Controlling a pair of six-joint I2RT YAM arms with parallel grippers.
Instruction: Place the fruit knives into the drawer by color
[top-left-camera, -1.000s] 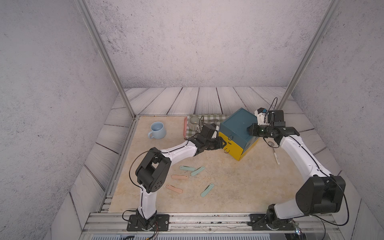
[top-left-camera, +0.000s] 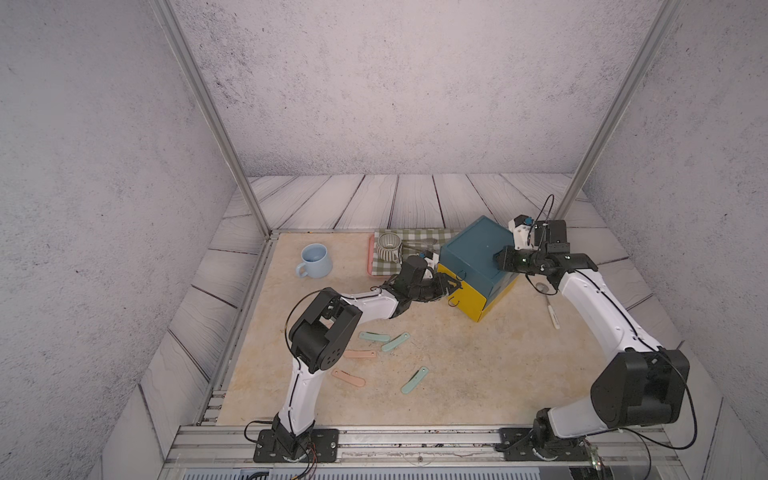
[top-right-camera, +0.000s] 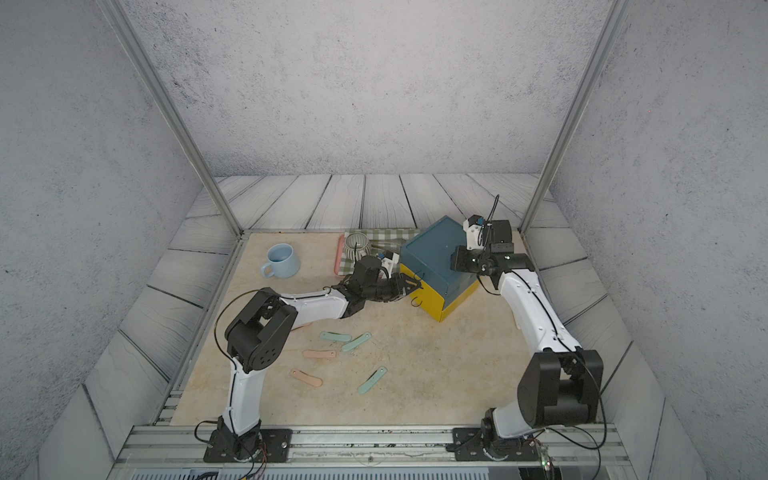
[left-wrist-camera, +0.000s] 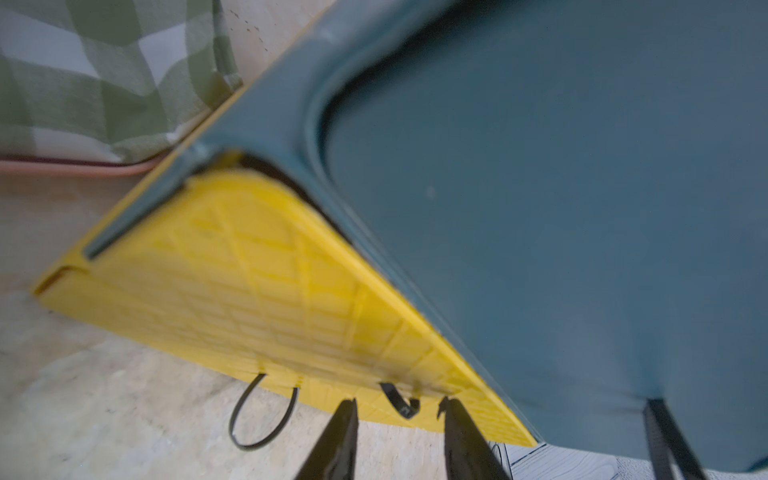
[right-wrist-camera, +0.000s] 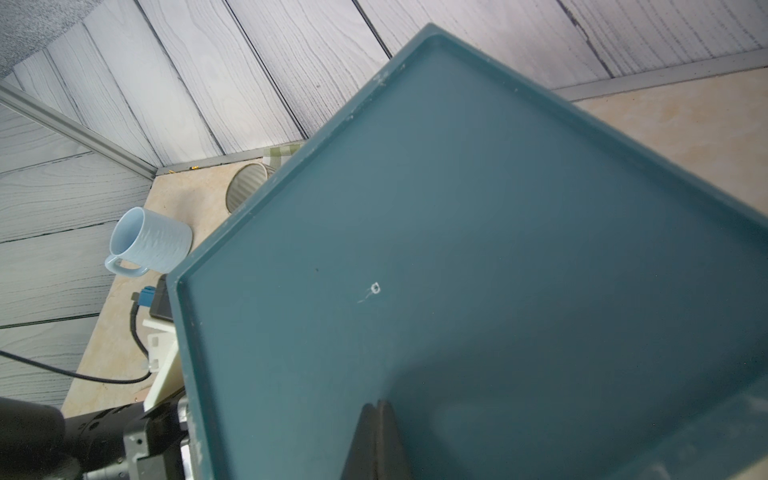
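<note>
A blue-and-yellow drawer box (top-left-camera: 472, 248) stands at centre right. My left gripper is at its yellow front (left-wrist-camera: 288, 280), fingers apart around the line of a black handle (left-wrist-camera: 400, 404), with nothing gripped. My right gripper is shut, nothing showing between its fingers, over the blue top (right-wrist-camera: 480, 240). Green fruit knives (top-left-camera: 396, 342) (top-left-camera: 414, 380) and pink fruit knives (top-left-camera: 349, 378) (top-left-camera: 360, 353) lie on the table in front.
A light blue mug (top-left-camera: 315, 262) stands at the back left. A striped cup (top-left-camera: 389, 248) sits on a pink-rimmed tray (top-left-camera: 371, 256) with checked cloth behind my left gripper. The table's front right (top-left-camera: 512, 376) is clear.
My left arm and gripper have moved slightly rightward along the drawer front. The right arm and the box have not visibly moved.
</note>
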